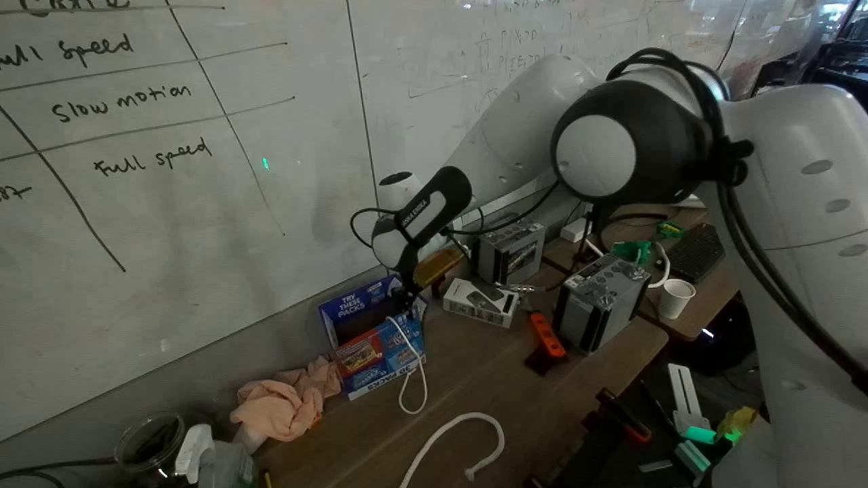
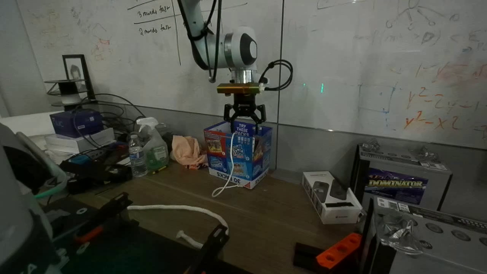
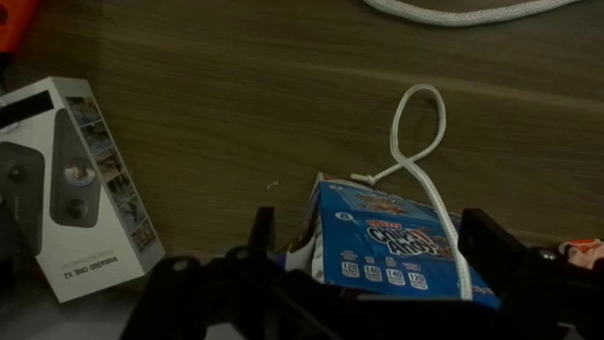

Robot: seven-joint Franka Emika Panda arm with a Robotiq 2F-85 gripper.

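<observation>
An open cardboard snack box [image 2: 242, 157], blue and red, stands on the table against the wall. A white rope [image 2: 231, 157] hangs over its front wall, ending in a loop on the table; the wrist view shows the rope [image 3: 433, 190] crossing the blue front panel. Open, my gripper [image 2: 245, 129] points down at the box's top, its fingertips around rim height. From above, the gripper has one finger on each side of the blue panel, the rope lying nearer the right finger [image 3: 481, 235]. Contact with the rope cannot be made out.
Another white rope [image 2: 182, 207] lies on the table in front. Left of the box are a peach cloth [image 2: 186, 150], a spray bottle [image 2: 155, 148] and a water bottle [image 2: 137, 157]. To the right stand a white camera box [image 2: 331, 198] and batteries [image 2: 406, 180]. Bare wood lies between.
</observation>
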